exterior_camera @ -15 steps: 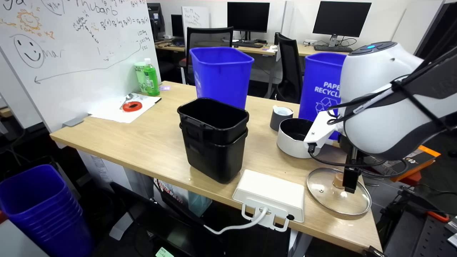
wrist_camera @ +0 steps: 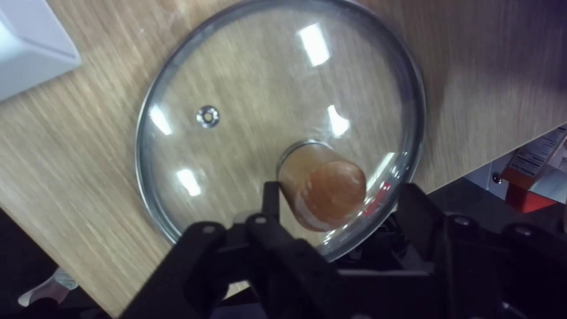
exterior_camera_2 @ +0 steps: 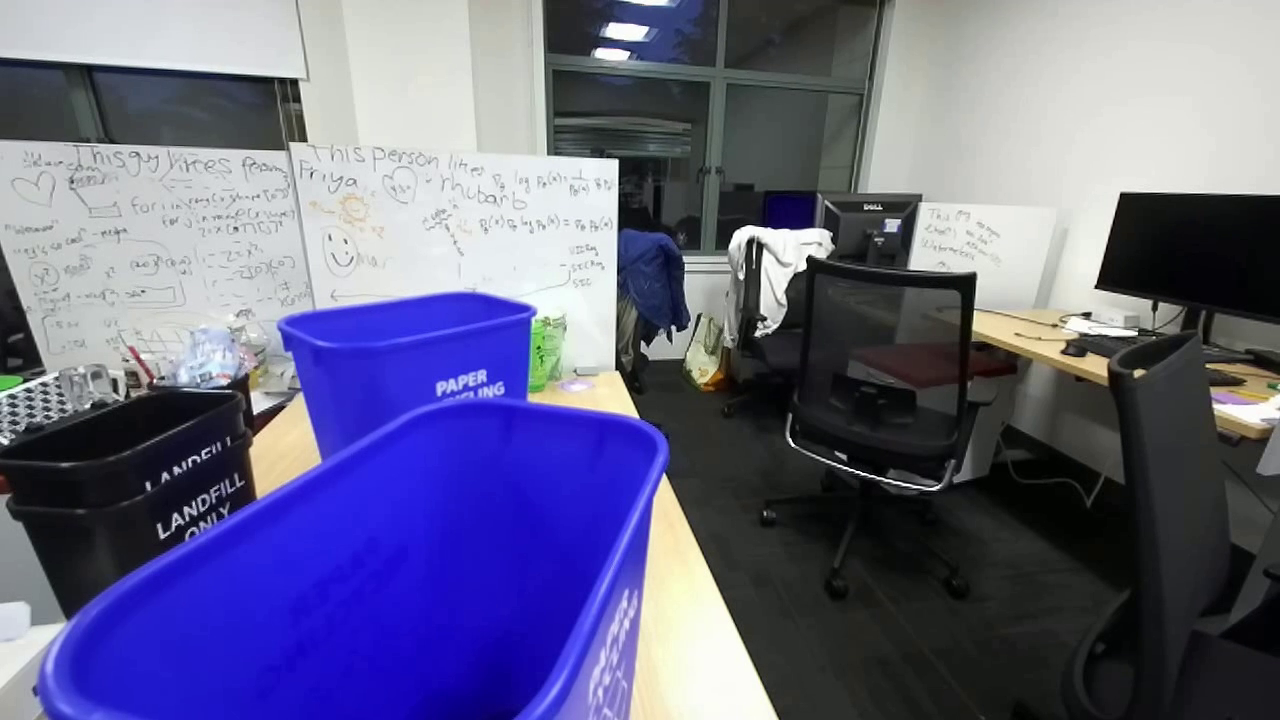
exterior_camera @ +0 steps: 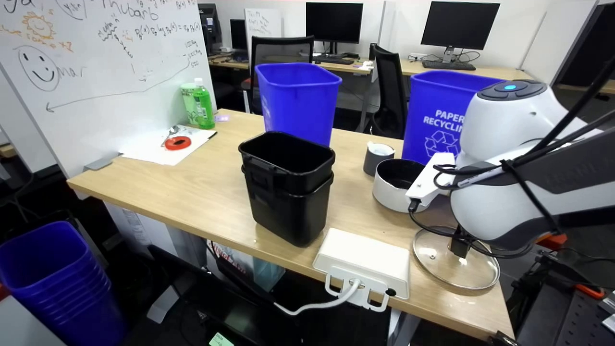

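A round glass lid (wrist_camera: 250,79) with a metal rim lies flat on the wooden table near its corner. Its brown wooden knob (wrist_camera: 335,194) points up toward the wrist camera. My gripper is low over the lid, its dark fingers (wrist_camera: 271,199) apart on either side of the knob; a gap shows on the right side. In exterior view 1 the gripper (exterior_camera: 459,245) covers the knob, and the lid (exterior_camera: 431,271) spreads around it. Whether a finger touches the knob is hard to tell.
A white pot (exterior_camera: 389,193) and a grey cup (exterior_camera: 377,158) stand behind the gripper. To the left are a white box (exterior_camera: 363,259) and stacked black bins (exterior_camera: 285,202). Blue bins (exterior_camera: 300,104) line the back edge. Open table lies left of the black bins.
The arm has come down and a little to the left in exterior view 1, bringing the gripper to the knob, which was visible before. The lid has not moved.
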